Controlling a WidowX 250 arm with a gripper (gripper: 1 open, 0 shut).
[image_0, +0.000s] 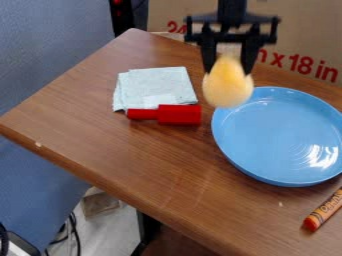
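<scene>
The black gripper (229, 55) hangs at the top centre, shut on a pale yellow, pear-shaped object (227, 85), which is held above the table at the upper left rim of a blue plate (281, 135). A red cylindrical object (174, 114) lies left of the plate, in front of a folded pale cloth (152, 85).
An orange crayon (323, 210) lies at the right front. The wooden table (127, 170) is clear at the left and front. A cardboard box (305, 40) stands behind, and a blue surface with cables is beside the table.
</scene>
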